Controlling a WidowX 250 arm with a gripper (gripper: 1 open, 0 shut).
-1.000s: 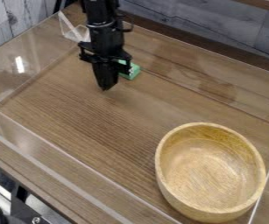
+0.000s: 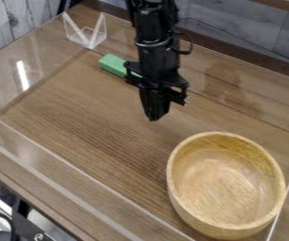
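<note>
My black arm (image 2: 157,47) reaches down from the top centre, with the gripper (image 2: 152,102) low over the middle of the wooden table. Its fingertips are small and dark, and I cannot tell whether they are apart or together. A green object (image 2: 114,64) lies behind and left of the gripper, partly hidden by the arm.
A large tan oval bowl (image 2: 225,183) sits at the front right. The table (image 2: 72,132) is clear at the left and centre. Clear plastic pieces stand along the left edge, and a wall runs along the back.
The arm and gripper have moved right and slightly toward the front, uncovering more of the green object at their left. The bowl has not moved.
</note>
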